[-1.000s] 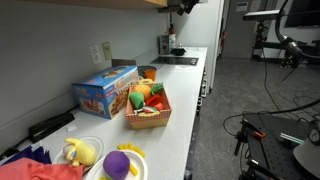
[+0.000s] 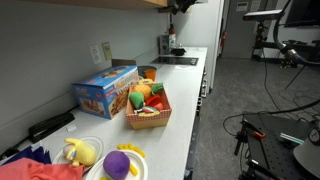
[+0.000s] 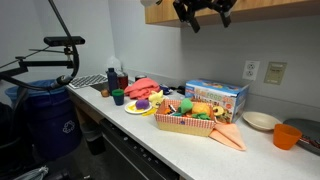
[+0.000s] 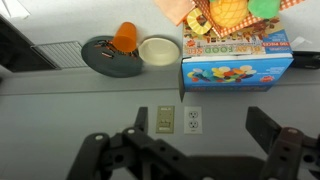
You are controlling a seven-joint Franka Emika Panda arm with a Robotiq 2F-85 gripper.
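Note:
My gripper stands open, its two dark fingers wide apart with nothing between them. High above the counter, the gripper (image 3: pixel 207 20) hangs at the top of exterior view 2, clear of every object. Below it is a woven basket (image 3: pixel 185 125) of toy food, with green, orange and red pieces. Behind the basket stands a blue and orange picture box (image 2: pixel 105 92). An orange cup (image 4: pixel 125 37) and a cream bowl (image 4: pixel 159 51) appear beyond the fingers in the wrist view.
Plates with a yellow toy (image 2: pixel 80 152) and a purple toy (image 2: pixel 117 164) occupy the near counter end. A dark round pan (image 4: pixel 110 57) lies by the cup. An overhead cabinet (image 3: pixel 280 22) borders the arm's space. A peach napkin lies on the counter (image 3: pixel 235 160) beside the basket.
At the top of exterior view 1, the arm's end has shifted slightly. Objects on the counter stay where they were.

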